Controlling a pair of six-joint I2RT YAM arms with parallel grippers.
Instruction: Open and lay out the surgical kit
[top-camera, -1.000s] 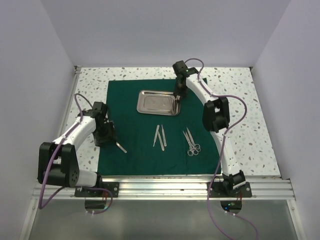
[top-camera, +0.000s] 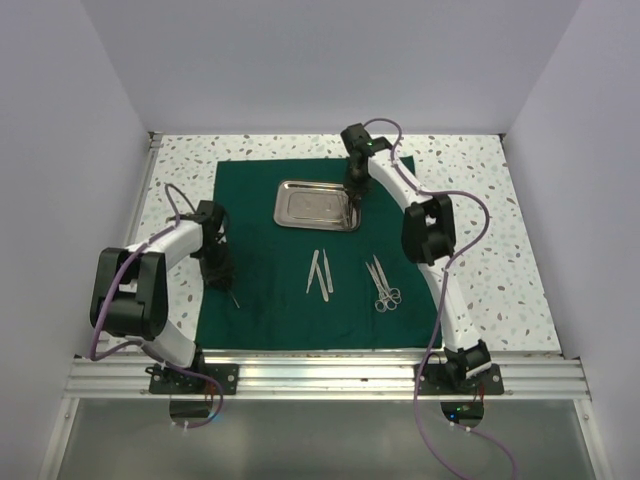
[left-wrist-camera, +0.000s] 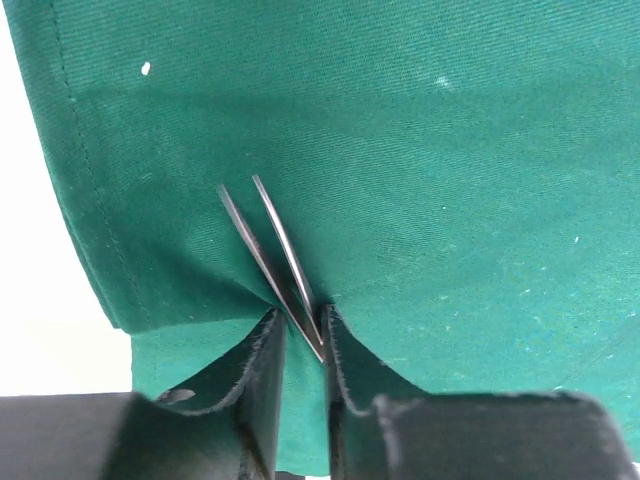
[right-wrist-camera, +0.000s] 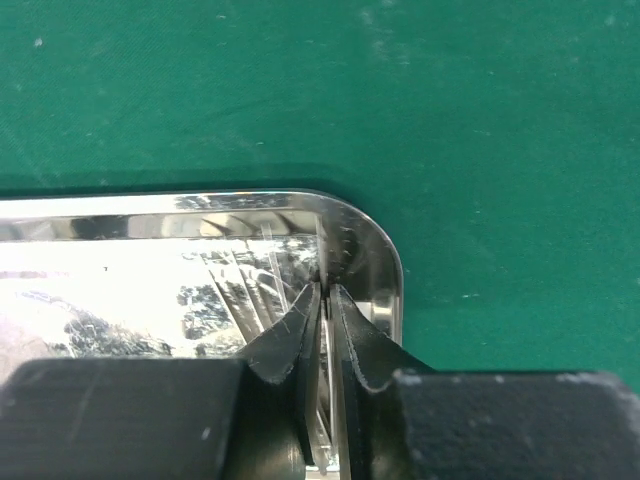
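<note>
A green cloth (top-camera: 270, 320) is spread on the table, with a steel tray (top-camera: 310, 205) near its back. My left gripper is low over the cloth's left side, its fingertips around one pair of thin steel tweezers. My right gripper is at the tray's right end, fingertips close together over a thin instrument (right-wrist-camera: 322, 240) lying there; its grip is unclear. Scalpel-like tools (top-camera: 327, 275) lie mid-cloth, and scissors (top-camera: 391, 296) lie to their right.
Speckled table surface (top-camera: 500, 250) shows around the cloth. The cloth is bare between the left gripper and the central tools, and behind the tray.
My left arm has moved slightly right and toward the back, down over the instrument on the left of the cloth. The right gripper has shifted very slightly left.
</note>
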